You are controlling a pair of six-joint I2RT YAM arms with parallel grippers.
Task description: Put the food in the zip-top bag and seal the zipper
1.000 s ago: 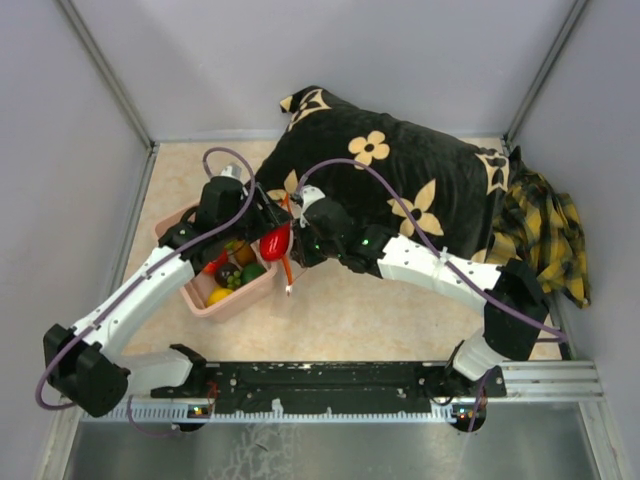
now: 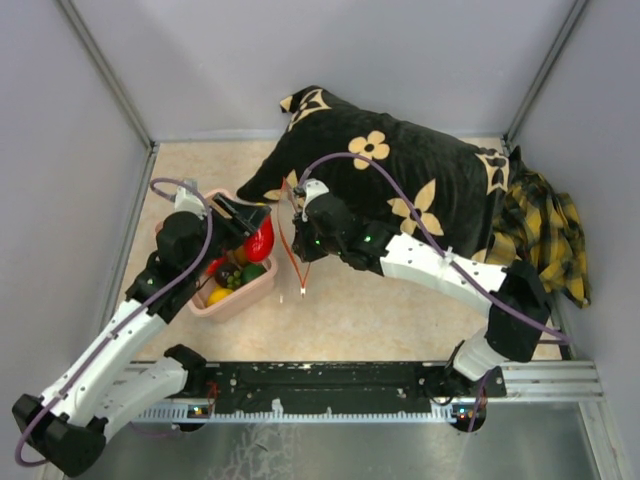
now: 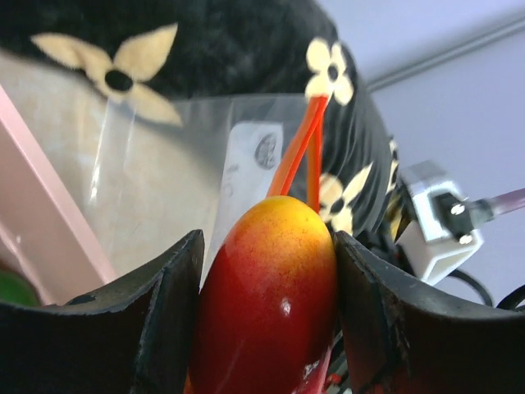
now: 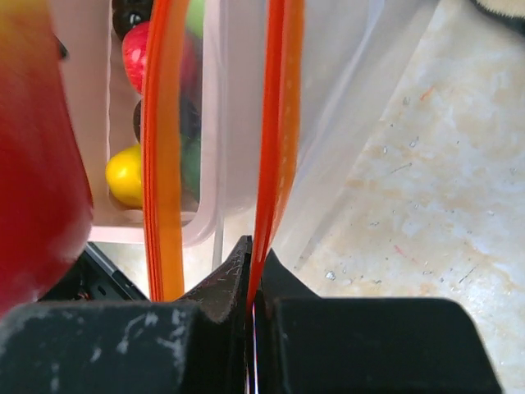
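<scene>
A red food item with a yellowish top (image 3: 262,304), bright red in the top view (image 2: 259,238), is between the fingers of my left gripper, above the pink bin's right side. My right gripper is shut on the orange zipper edge (image 4: 277,139) of the clear bag (image 4: 344,98), which hangs upright beside the bin. A second orange strip (image 4: 162,164) runs alongside it, to the left in the right wrist view.
The pink bin (image 2: 245,298) holds several play fruits and vegetables. A black flowered cushion (image 2: 390,180) and yellow plaid cloth (image 2: 550,240) lie behind and right. The front middle of the table is clear.
My left gripper has moved left and slightly toward the front, away from the bag, and the red item has risen with it. The right arm has barely moved.
</scene>
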